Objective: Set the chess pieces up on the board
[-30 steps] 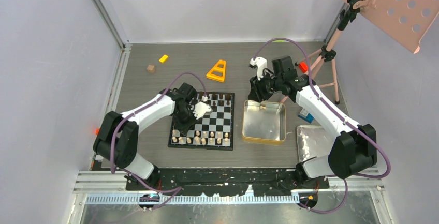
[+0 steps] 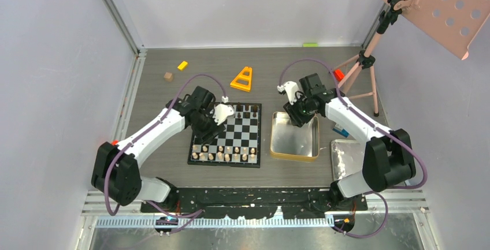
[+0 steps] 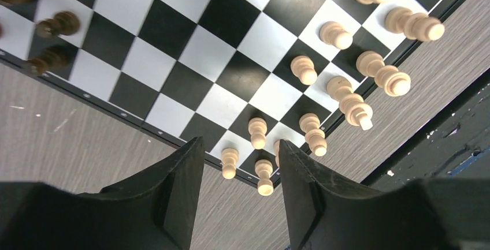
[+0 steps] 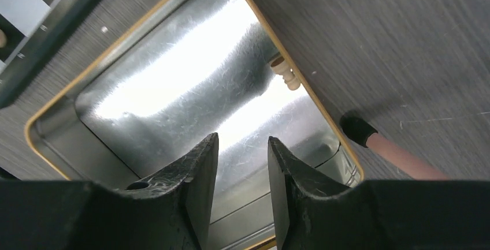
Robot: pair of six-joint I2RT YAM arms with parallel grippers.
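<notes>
The chessboard [image 2: 245,129] holds light pieces [image 3: 306,68] along one side and dark pieces [image 3: 58,23] opposite. My left gripper is open above a corner of the board; a few light pieces show below and between its fingers. My right gripper hangs open over the metal tray [image 4: 173,71], which has an orange rim, with nothing between its fingers. A single light piece [image 4: 284,74] lies on its side in the tray, against the rim, beyond the fingertips.
An orange triangular piece [image 2: 242,78] lies behind the board. A pink stand [image 2: 373,82] is at the back right, a second metal tray [image 2: 345,160] at the front right. A yellow block [image 2: 182,65] and wooden cube [image 2: 169,77] sit at the back left.
My left gripper has shifted slightly up and right from its earlier place over the board. My right gripper has moved down the view, further over the tray.
</notes>
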